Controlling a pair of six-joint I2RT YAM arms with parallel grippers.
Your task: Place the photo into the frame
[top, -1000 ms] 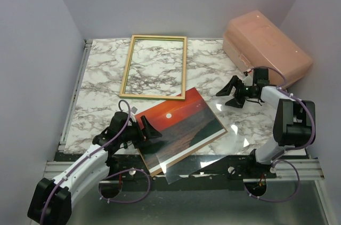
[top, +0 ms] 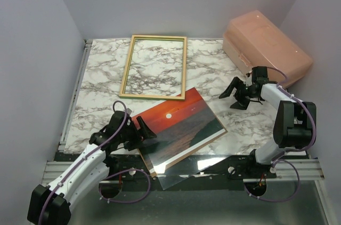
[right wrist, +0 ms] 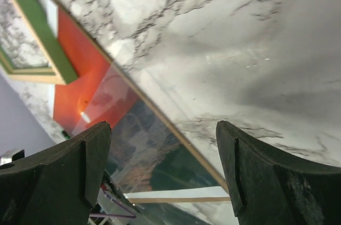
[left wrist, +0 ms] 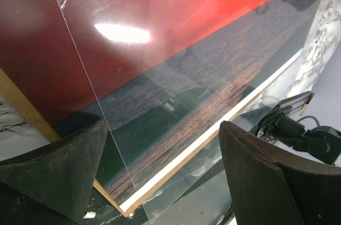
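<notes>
The sunset photo (top: 184, 121) lies askew on its thin backing board, below the wooden frame (top: 185, 67). In the right wrist view, a lower corner of the frame (right wrist: 65, 73) overlaps the photo's edge. A clear sheet (left wrist: 122, 35) covers much of the photo and sticks out past its bottom edge; its outline is hard to follow from above. Over the photo's left side, my left gripper (top: 148, 127) is open and empty. To the right of the photo, my right gripper (top: 226, 102) stands open above bare marble, apart from photo and sheet.
A pink box (top: 266, 49) fills the back right corner behind my right arm. Within the frame only marble shows. The marble table top (top: 101, 75) is clear at the left and between frame and box. Photo and sheet overhang the front table edge.
Over the last second the clear sheet has shifted left across the photo. My left gripper has drawn slightly left; the right one moved a little right.
</notes>
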